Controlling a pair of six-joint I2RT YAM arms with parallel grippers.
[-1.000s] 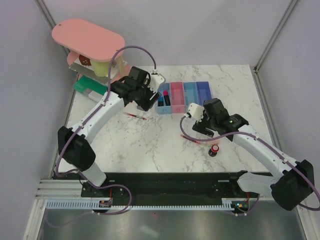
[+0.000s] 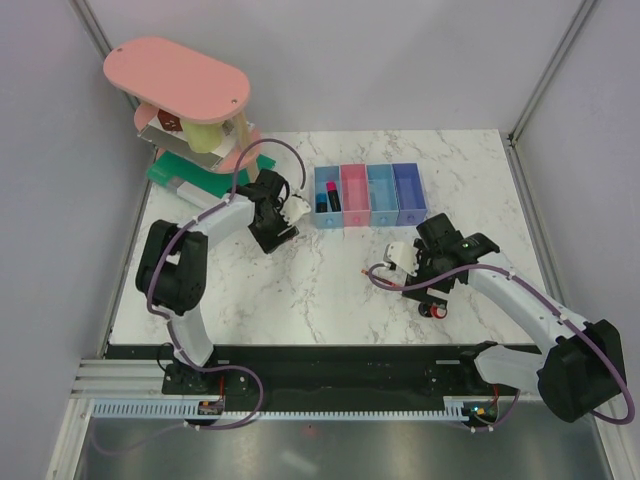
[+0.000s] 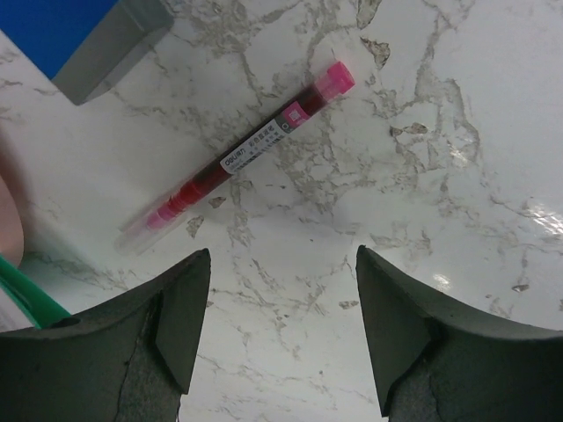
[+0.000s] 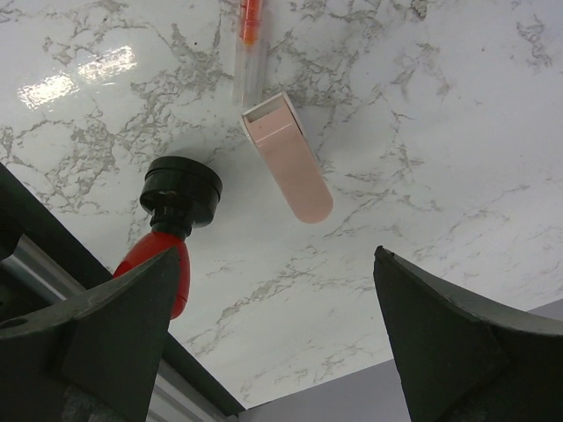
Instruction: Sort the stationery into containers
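In the left wrist view a pink-capped pen [image 3: 255,147] lies on the marble table, beyond the fingertips of my left gripper, which is open and empty. A blue and grey block [image 3: 97,44] shows at that view's upper left. My right gripper also stands open, nothing between its fingers. Ahead of it lie a pink box-shaped piece [image 4: 290,163] and, to the left, a black-topped red stamp-like object [image 4: 181,189]. An orange-tipped pen [image 4: 252,26] points at the pink piece. Four-coloured containers stand at the back, including a pink one [image 2: 355,218] and a dark blue one [image 2: 411,217].
The light-blue left container [image 2: 328,220] holds two dark, bottle-like items. A pink-topped shelf [image 2: 175,75] with green boards [image 2: 205,178] occupies the back left. Bare table lies between the arms and at the back right.
Both grippers have come down nearer the table. The left moved over the pink-capped pen's side, away from the containers; the right moved towards the pink piece and red object. Both remain open.
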